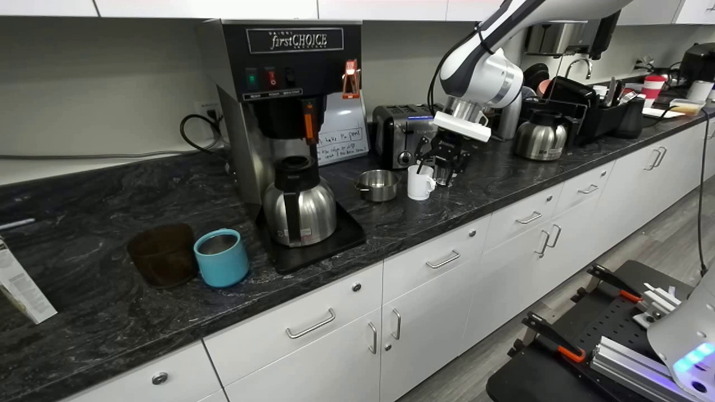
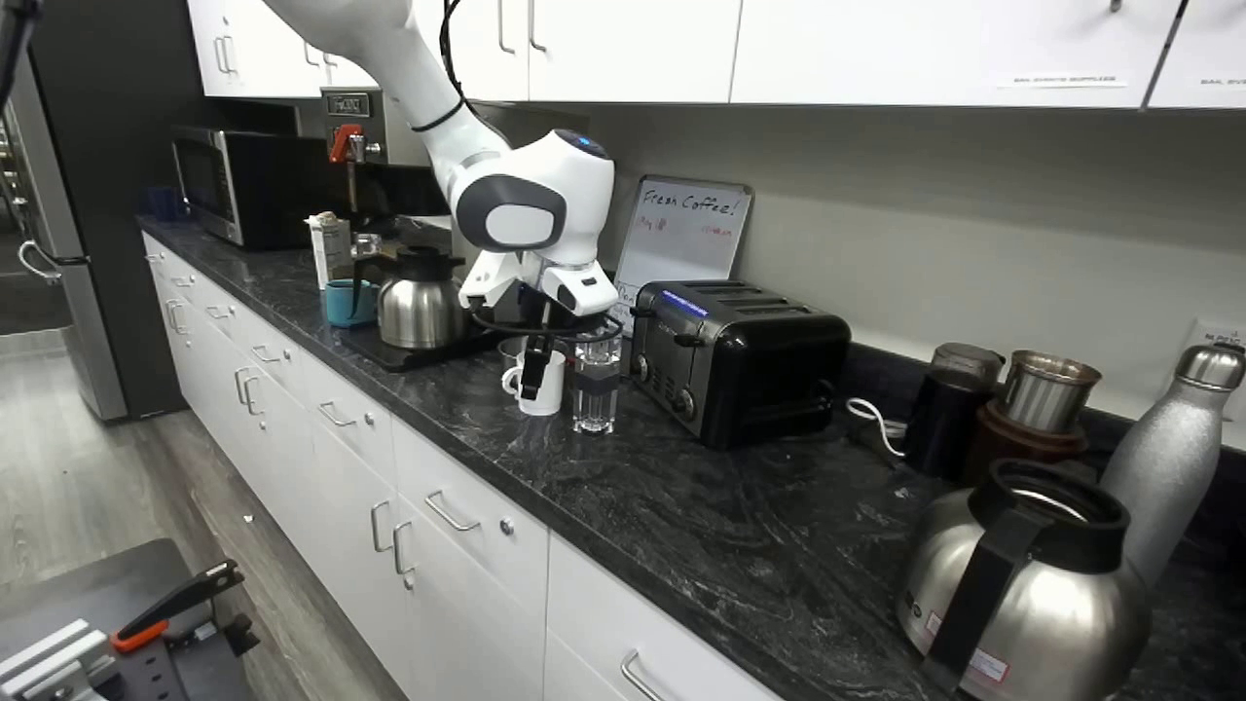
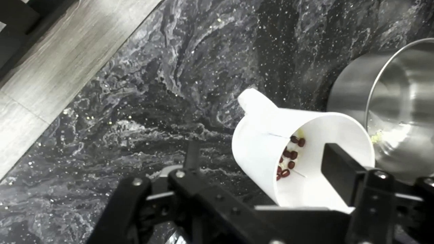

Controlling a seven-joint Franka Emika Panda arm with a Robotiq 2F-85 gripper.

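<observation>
A white mug (image 3: 260, 148) stands on the dark counter; in the wrist view several dark red beans (image 3: 291, 154) lie inside it. My gripper is spread open around the mug's near side. One finger (image 3: 341, 173) appears over or inside the mug's mouth, the other is outside the wall. In exterior view 1 the gripper (image 1: 434, 173) hangs at the white mug (image 1: 420, 184). Whether a finger touches the mug cannot be told. A clear glass (image 2: 596, 391) stands close by, partly behind the gripper in exterior view 1.
A small steel pot (image 1: 378, 185) sits just beside the mug. The toaster (image 1: 403, 136) is behind, and the coffee maker with its steel carafe (image 1: 299, 204) is farther left. Bare counter runs along the front edge.
</observation>
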